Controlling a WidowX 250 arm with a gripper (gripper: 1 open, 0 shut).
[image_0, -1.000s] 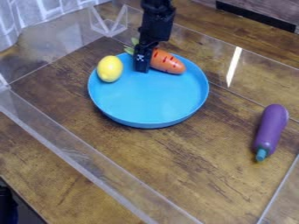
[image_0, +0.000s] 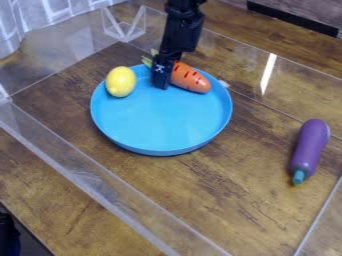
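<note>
My black gripper (image_0: 173, 66) reaches down from the top of the view over the back rim of a blue plate (image_0: 158, 125). Its fingertips are open, close beside an orange carrot (image_0: 193, 80) with a green top on the plate's back right. A yellow lemon-like object (image_0: 120, 81) rests at the plate's back left.
A purple eggplant-like object (image_0: 309, 148) lies on the wooden table (image_0: 201, 205) at the right. Bare wood surrounds the plate in front and to the left. Clear walls or edges run along the left and back.
The plate, with carrot and lemon-like object on it, has shifted slightly left and toward the front. My gripper has moved slightly the same way.
</note>
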